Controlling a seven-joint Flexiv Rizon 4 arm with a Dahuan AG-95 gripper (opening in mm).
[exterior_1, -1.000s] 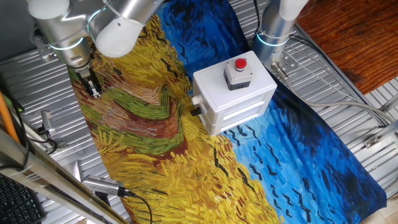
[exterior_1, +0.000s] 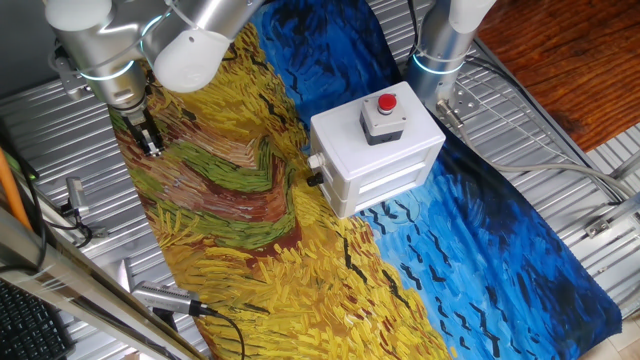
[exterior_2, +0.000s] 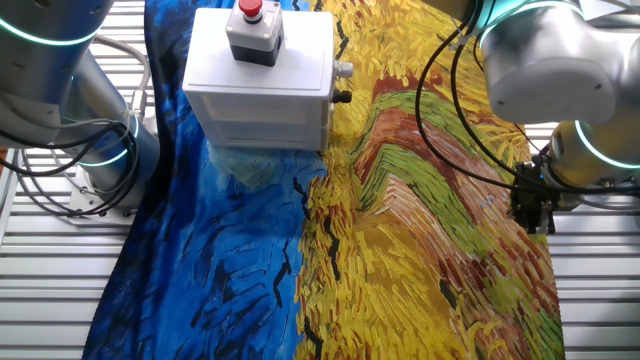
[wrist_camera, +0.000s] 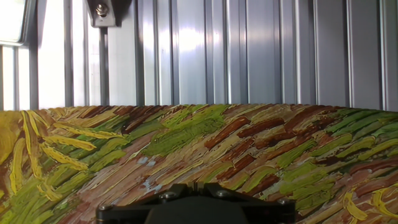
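My black gripper (exterior_1: 152, 150) points down over the left border of the painted cloth (exterior_1: 220, 190), above its brown and green bands. At the bottom of the wrist view, the fingers of the gripper are drawn together; they look shut, and no object shows between them. The gripper (exterior_2: 535, 215) appears at the right in exterior view 2, partly crossed by dark cables. A white box (exterior_1: 365, 150) rests on the cloth, well apart from the gripper, with a red-topped button unit (exterior_1: 383, 118) on its lid.
Ribbed metal table slats (wrist_camera: 261, 50) show beyond the cloth's edge. A camera-like metal device (exterior_1: 165, 298) with a cable stands near the cloth's lower left. The arm's base (exterior_1: 440, 60) is behind the box. Around the gripper the cloth is bare.
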